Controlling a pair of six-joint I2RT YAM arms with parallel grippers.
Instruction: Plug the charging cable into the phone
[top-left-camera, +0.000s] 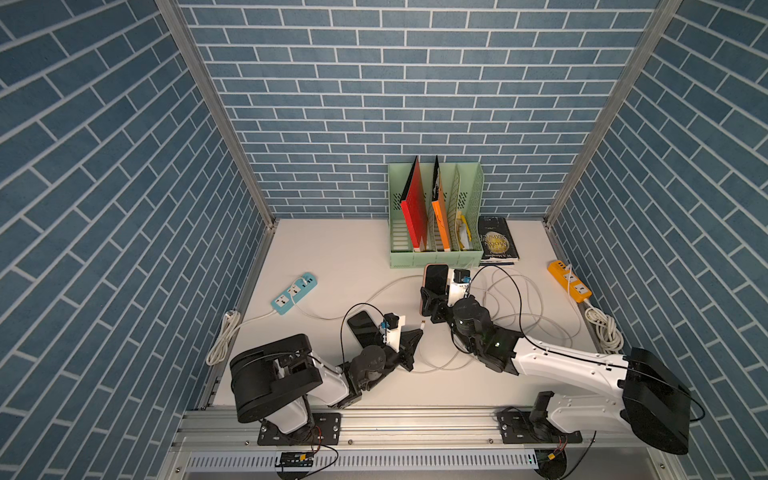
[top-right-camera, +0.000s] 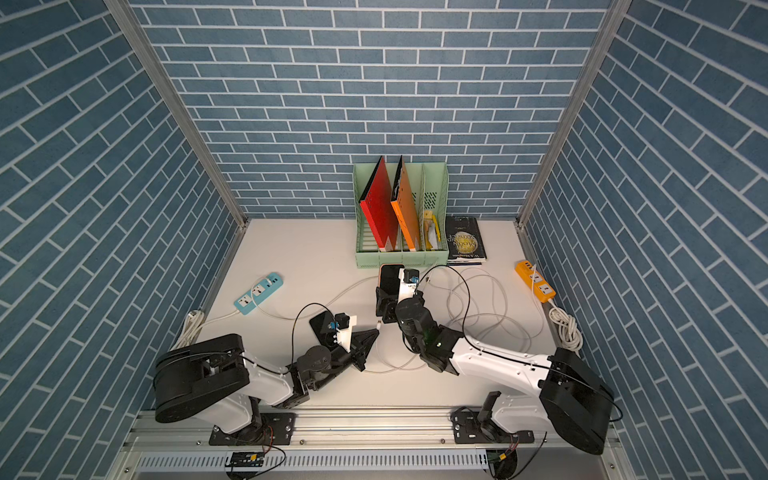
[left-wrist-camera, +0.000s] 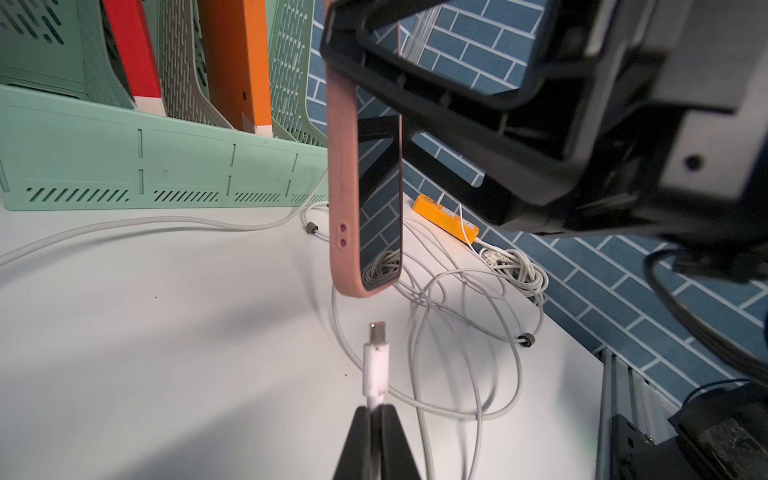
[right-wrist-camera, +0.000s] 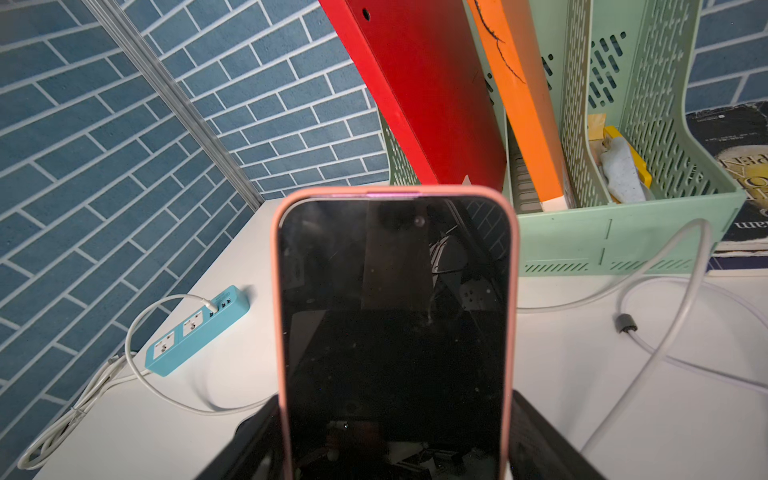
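Observation:
The pink-cased phone (right-wrist-camera: 396, 320) stands upright in the right wrist view, gripped across its width by my right gripper; its screen is dark. In the left wrist view, my left gripper is shut on the white charging cable (left-wrist-camera: 376, 368), the plug's metal tip pointing up. From that view, the tip lies just below the phone's lower edge, with a visible gap between them. The phone's charging port is not visible.
A second dark phone (top-left-camera: 364, 329) lies on the table beside my left arm. A green file rack (top-left-camera: 436, 258) stands at the back. Teal (top-left-camera: 293, 293) and orange (top-left-camera: 569, 281) power strips lie at the sides, with loose cable loops at the right.

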